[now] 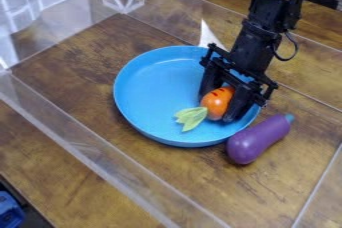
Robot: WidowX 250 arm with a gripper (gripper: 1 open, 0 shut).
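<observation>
A blue plate [144, 94] sits on the wooden table. On its right part lies an orange carrot-like vegetable [214, 103] with pale green leaves [190, 118] pointing down-left. The black gripper [230, 96] is down over the vegetable, its fingers around it, shut on it. The far finger is partly hidden. A purple eggplant [259, 139] lies just right of the plate, at its lower right.
A white object [211, 29] stands behind the plate, partly hidden by the arm. The table [74, 57] is bare at left. A small blue object [8, 215] shows at the bottom left corner.
</observation>
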